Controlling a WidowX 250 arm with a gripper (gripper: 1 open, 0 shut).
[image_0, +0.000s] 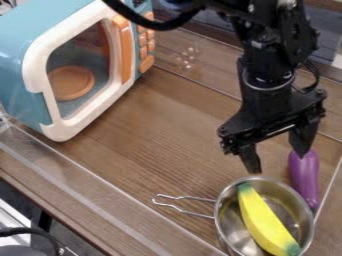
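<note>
My black gripper hangs above the right side of the counter, pointing down, its two fingers spread apart, one at the left and one at the right. A purple eggplant lies just below the right finger, partly behind it. A steel pot with a wire handle sits at the bottom right, and a yellow banana lies in it. I cannot see anything held between the fingers.
A toy microwave in blue and white with an orange plate inside fills the upper left. The middle of the wooden counter is clear. Dark cables lie at the lower left edge.
</note>
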